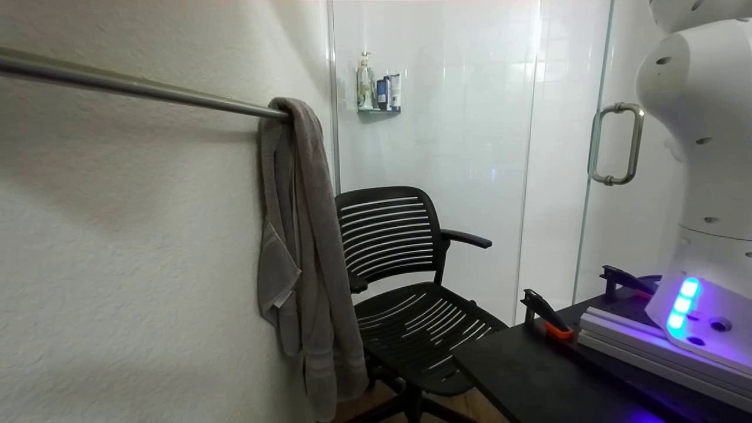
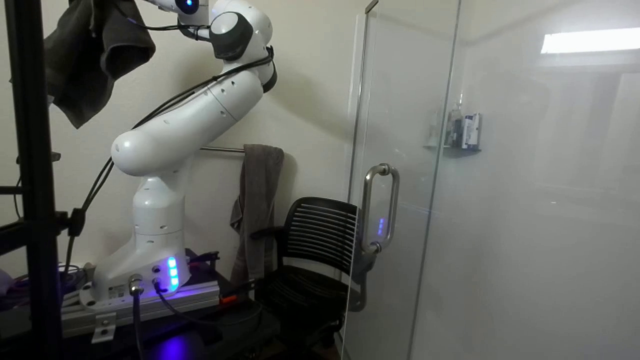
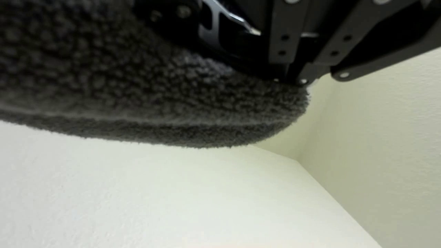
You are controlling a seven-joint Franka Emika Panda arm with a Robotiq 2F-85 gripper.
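A dark grey, fleecy cloth (image 3: 165,82) fills the upper left of the wrist view, bunched against my gripper. The fingers look shut on it, though the cloth and shadow hide most of the grip. In exterior view 2 the same cloth (image 2: 99,60) hangs in the air at the upper left, its lower corner pointing down; the gripper itself lies outside that frame. A second, grey-brown towel (image 1: 306,232) drapes over the end of a metal rail (image 1: 141,84) on the wall. Neither cloth nor gripper shows in exterior view 1 beside this towel.
Beneath the rail's end stands a black chair (image 1: 391,236). A glass shower door with a metal handle (image 2: 381,210) is to the right of the arm. The arm's base sits on a black table (image 1: 521,366) with clamps. A black upright post (image 2: 33,180) stands at far left.
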